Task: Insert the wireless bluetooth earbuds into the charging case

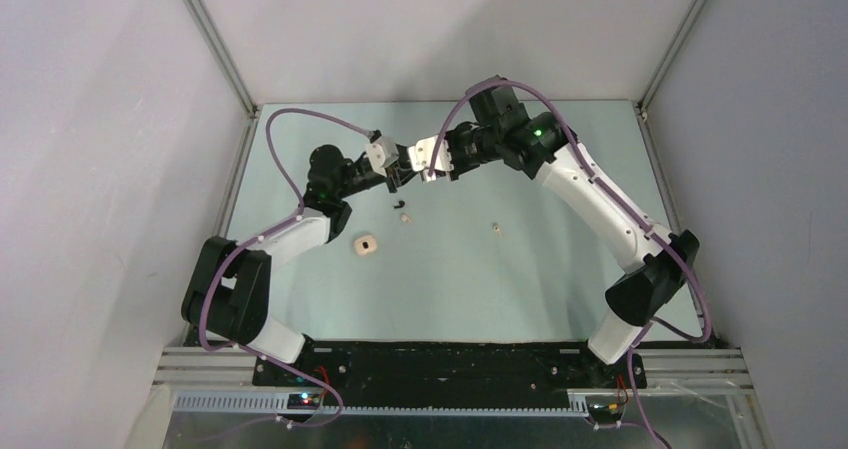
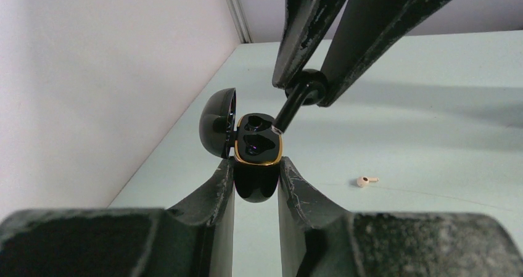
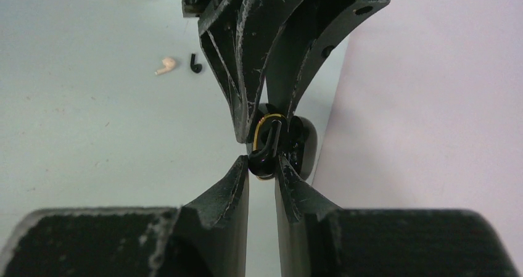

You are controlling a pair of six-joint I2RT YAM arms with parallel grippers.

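Note:
An open black charging case (image 2: 255, 179) with gold trim is gripped by my left gripper, its lid tipped up at the left in the left wrist view. Just above its slots, my right gripper is shut on a black earbud (image 3: 262, 161), stem angled toward the case. In the top view the two grippers (image 1: 400, 169) meet over the upper middle of the table, partly hidden by the arms.
A pale case (image 1: 365, 244), a white earbud (image 1: 405, 218) and a black earbud (image 1: 399, 205) lie below the grippers; another white earbud (image 1: 497, 228) lies to the right. The lower table is clear.

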